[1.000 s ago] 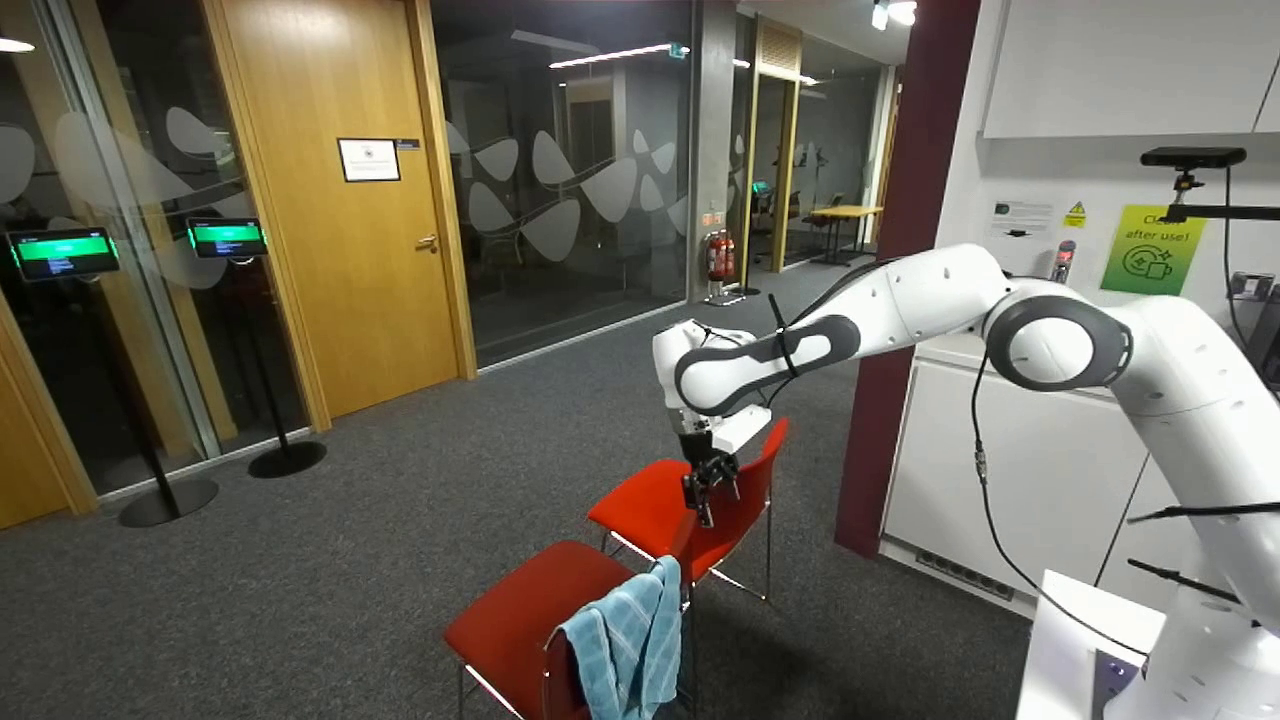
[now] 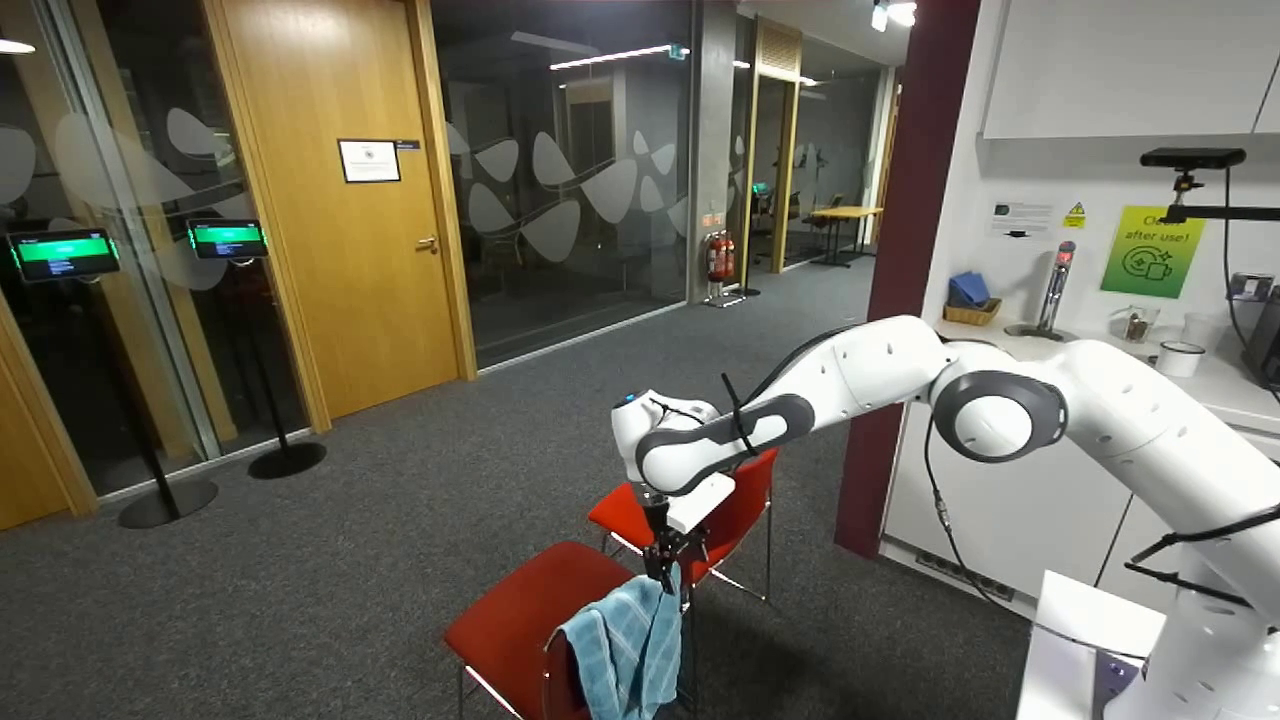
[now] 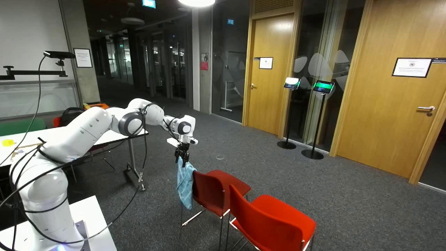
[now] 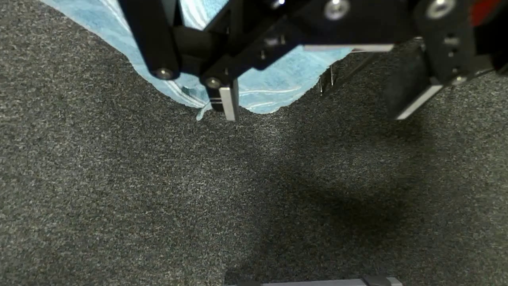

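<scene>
A light blue towel with pale stripes (image 2: 629,642) hangs over the backrest of the dark red chair (image 2: 546,606). My gripper (image 2: 672,576) is down at the towel's top edge, pointing at the floor. From the second exterior view, the gripper (image 3: 182,161) is right at the upper part of the towel (image 3: 184,184). The wrist view has the two fingers spread wide, the left finger (image 4: 229,102) in front of the towel (image 4: 271,83) and the right finger (image 4: 419,102) over carpet. Whether either finger touches the cloth cannot be told.
A brighter red chair (image 3: 267,219) stands close beside the dark red one. White cupboards and a counter (image 2: 1086,342) are at the right. Two screen stands (image 2: 288,456) are near the doors. Carpet around the chairs is open.
The arm has reached lower and leftward in the first exterior view, bringing my gripper from above the chair back down to the towel's top. The towel and chairs look unmoved.
</scene>
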